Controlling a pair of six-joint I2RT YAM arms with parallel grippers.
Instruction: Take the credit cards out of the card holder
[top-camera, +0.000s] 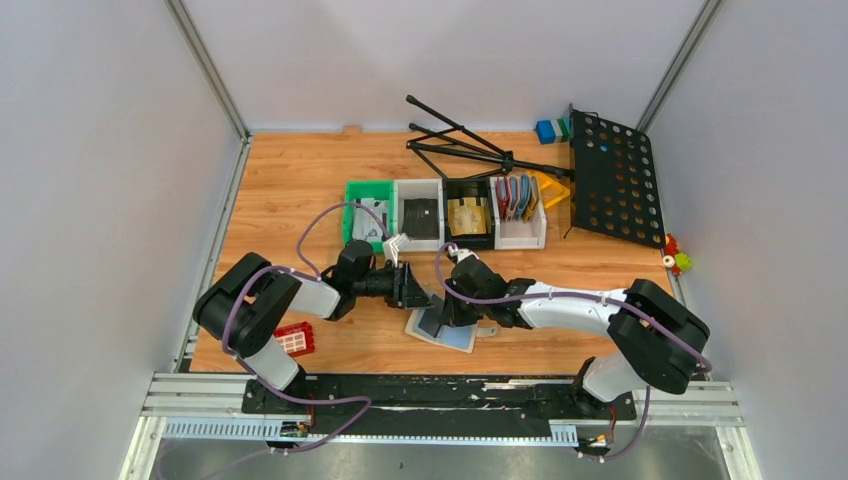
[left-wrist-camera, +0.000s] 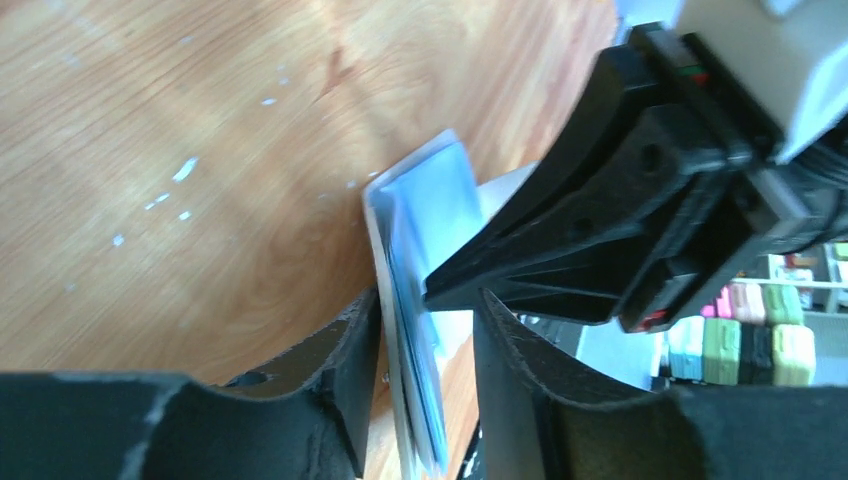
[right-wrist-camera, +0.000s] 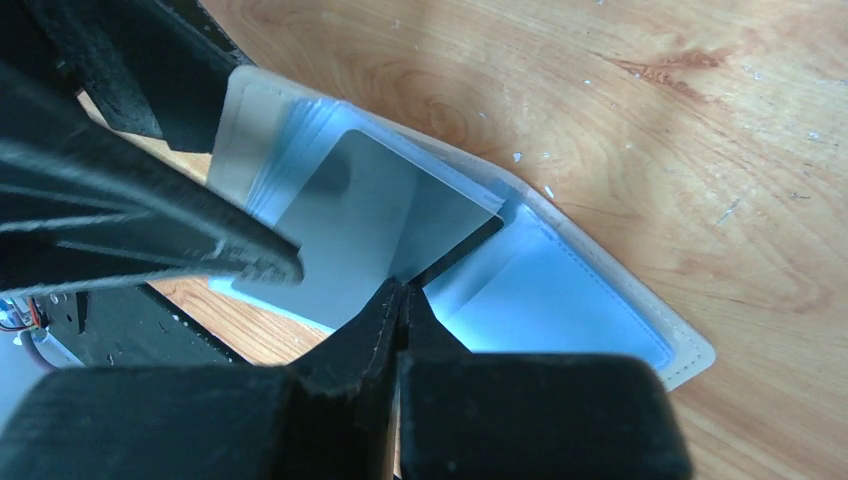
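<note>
The card holder (top-camera: 455, 335) lies open on the table, a light case with clear bluish sleeves (right-wrist-camera: 550, 290). A dark card (right-wrist-camera: 350, 215) rests in one sleeve, its edge showing at the sleeve's mouth. My right gripper is shut with its tips at that edge; nothing shows between them. From the other side, my left gripper is part open around the holder's edge and sleeves, with a gap beside its right finger (left-wrist-camera: 515, 385). One left finger (right-wrist-camera: 270, 255) reaches over the dark card in the right wrist view.
Behind the arms stands a row of bins: green (top-camera: 348, 230), white, black, and a white one (top-camera: 533, 240) with several colourful cards. A black stand (top-camera: 615, 180) occupies the back right. A red object (top-camera: 296, 339) lies at front left.
</note>
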